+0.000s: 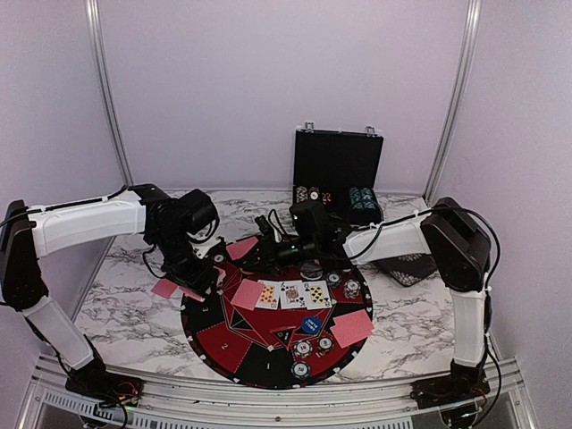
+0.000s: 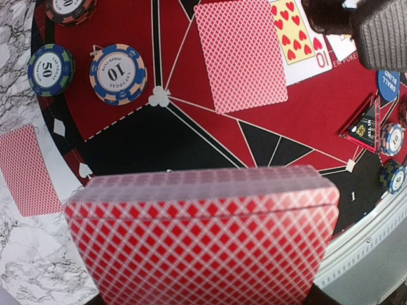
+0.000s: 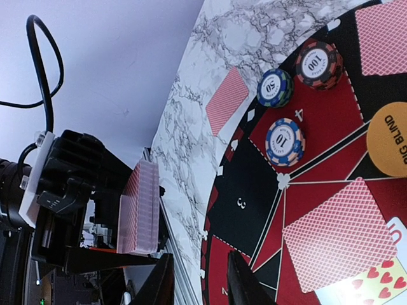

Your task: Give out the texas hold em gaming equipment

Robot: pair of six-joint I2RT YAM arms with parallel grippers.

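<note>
My left gripper [image 1: 207, 275] is shut on a red-backed card deck [image 2: 200, 241], held above the left side of the round poker mat [image 1: 223, 349]. My right gripper [image 1: 255, 261] is over the mat's upper middle; its fingertips show at the bottom of the right wrist view, and what is between them is unclear. A face-down card [image 2: 241, 57] lies over the ten of hearts [image 2: 294, 32] beside other face-up cards. Chips lie round the mat: a 50 [image 3: 275, 88], a 100 [image 3: 319, 65], a 10 [image 3: 284, 141]. An orange big blind button [image 3: 386, 140] lies near them.
An open chip case [image 1: 338, 161] stands at the back. A small blind button [image 1: 311, 324], more chips and face-down cards [image 1: 352, 329] occupy the mat's right. A loose card [image 3: 226, 98] lies on the marble at the left, where the table is otherwise fairly clear.
</note>
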